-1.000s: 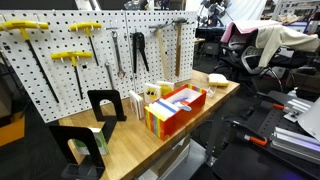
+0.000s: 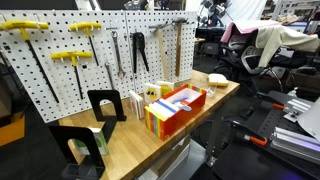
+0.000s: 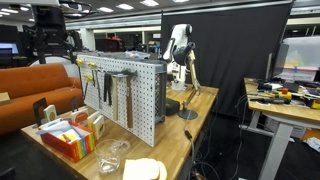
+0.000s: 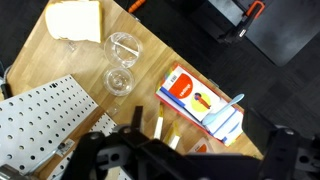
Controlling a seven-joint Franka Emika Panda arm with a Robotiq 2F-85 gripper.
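Note:
My gripper hangs over the workbench, its two dark fingers wide apart along the lower edge of the wrist view. Nothing shows held between them. Below lies a red box (image 2: 178,126) with striped ends, holding a white packet (image 4: 190,92) with a colourful print and a light-blue spoon (image 4: 225,108). A clear glass stands on the wood beside the box. Farther along is a slice of bread (image 4: 75,20), also visible near the bench end in both exterior views. Exterior view 2 shows the dark arm (image 3: 48,35) at upper left.
A white pegboard (image 2: 45,90) hung with yellow-handled tools, pliers and hammers (image 2: 179,50) runs along the bench. Black bookends (image 2: 82,150) stand at the near end. A lamp and other items stand on the wood (image 3: 195,108) beyond the pegboard in exterior view 2.

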